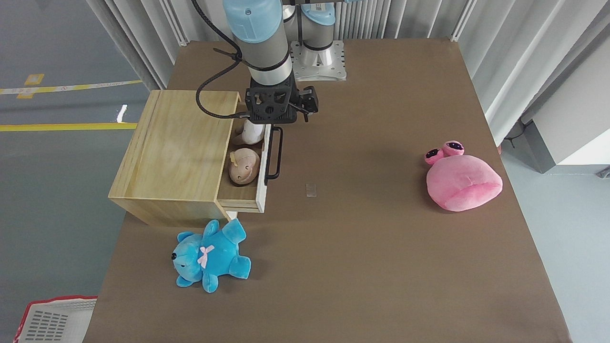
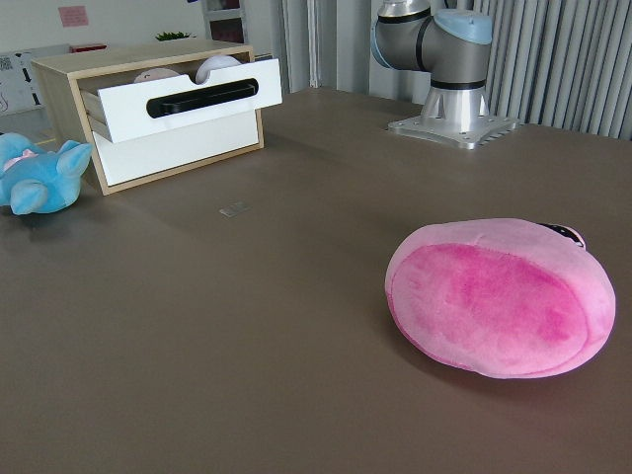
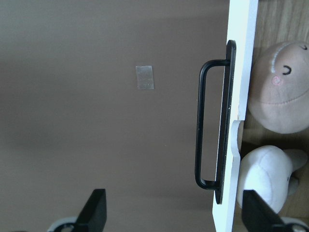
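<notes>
A light wooden cabinet (image 1: 168, 143) has its top drawer (image 3: 233, 193) pulled out, with a black handle (image 3: 199, 125) on its white front. Inside lie a tan plush toy (image 3: 278, 89) and a white plush toy (image 3: 263, 176). My gripper is open above the drawer's front and the tabletop, fingertips apart, nothing between them. In the front view the wrist housing hangs over the far end of the drawer.
A blue plush bear (image 1: 220, 254) lies beside the cabinet's near end. A pink plush toy (image 1: 463, 183) sits at the table's right side. The middle of the brown table (image 1: 371, 257) is clear.
</notes>
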